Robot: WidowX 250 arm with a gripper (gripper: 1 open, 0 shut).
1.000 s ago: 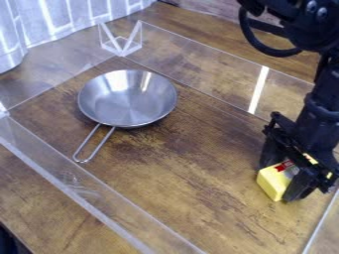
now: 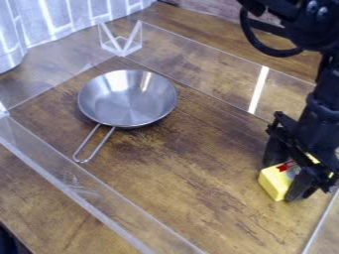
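Observation:
A yellow block (image 2: 276,181) with a red and white patch on top lies on the wooden surface at the lower right. My black gripper (image 2: 296,169) is down over it, with its fingers around the block's upper and right part. Whether the fingers press on it or stand apart from it, I cannot tell. The block is partly hidden by the gripper.
A steel pan (image 2: 127,93) with a long wire handle rests at the upper left. Clear plastic walls border the wooden surface (image 2: 159,189), with a white curtain beyond at the top left. The middle and lower left are clear.
The gripper has shifted slightly about the block over the last second, its fingers sitting a little differently on the top. The pan has not moved.

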